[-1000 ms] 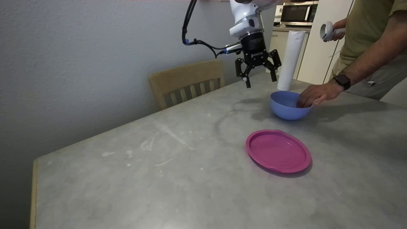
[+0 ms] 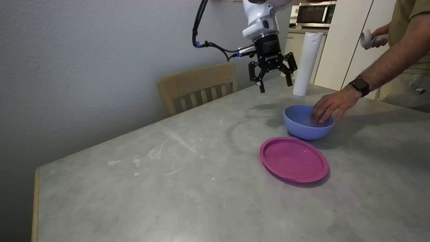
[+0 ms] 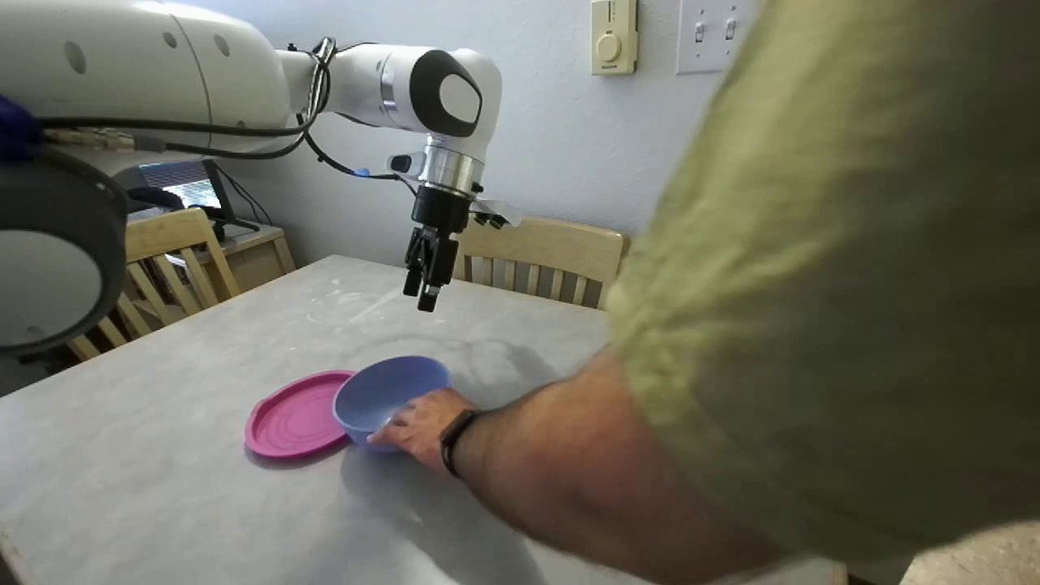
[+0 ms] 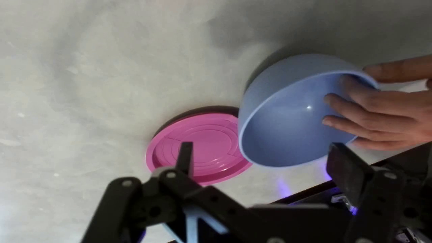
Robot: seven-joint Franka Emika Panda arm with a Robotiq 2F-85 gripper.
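Note:
A blue bowl [image 2: 308,131] is gripped at its rim by a person's hand [image 2: 337,104], fingers inside it. Close beside it lies a pink plate [image 2: 294,160], flat on the table. In the wrist view the bowl [image 4: 291,121] tilts and its rim overlaps the edge of the pink plate [image 4: 210,139]. My gripper [image 2: 276,88] hangs above the table, apart from both. Its two fingers are spread wide, with nothing held; in exterior view 2 the gripper [image 3: 425,297] is seen side-on, behind the bowl.
A white paper roll [image 2: 307,64] stands at the table's far edge. Wooden chairs [image 2: 197,86] line the wall side. The person's arm [image 3: 585,458] reaches across the right of the table. The table's left part [image 2: 133,189] is clear.
The hand has brought the blue bowl nearer to the pink plate. The person has shifted right, with a white device in the other hand. My arm and the plate have stayed put.

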